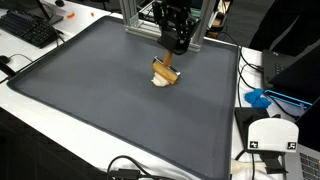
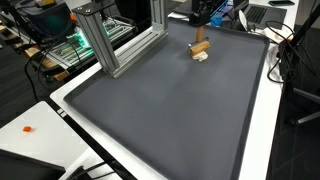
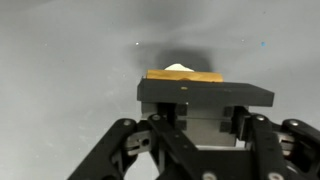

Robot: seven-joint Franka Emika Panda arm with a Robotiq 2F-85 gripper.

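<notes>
A wooden tool (image 1: 166, 72) with an upright handle and a wide, mallet-like lower end hangs from my gripper (image 1: 172, 48), which is shut on its handle. In exterior view 2 the tool's lower end (image 2: 200, 46) is low over the far part of the table, touching or nearly touching it. A small pale lump (image 1: 160, 81) lies against or just beside that end, partly covered by it. From the wrist, a strip of wood (image 3: 185, 75) and a sliver of the pale lump (image 3: 179, 68) show beyond a dark bar in front of my gripper. The fingertips' contact is hidden there.
The grey tabletop (image 1: 120, 95) is otherwise clear. A metal frame (image 2: 130, 45) stands at its edge. Cables, a blue item (image 1: 257, 98) and a white device (image 1: 272, 135) lie along the right side in exterior view 1.
</notes>
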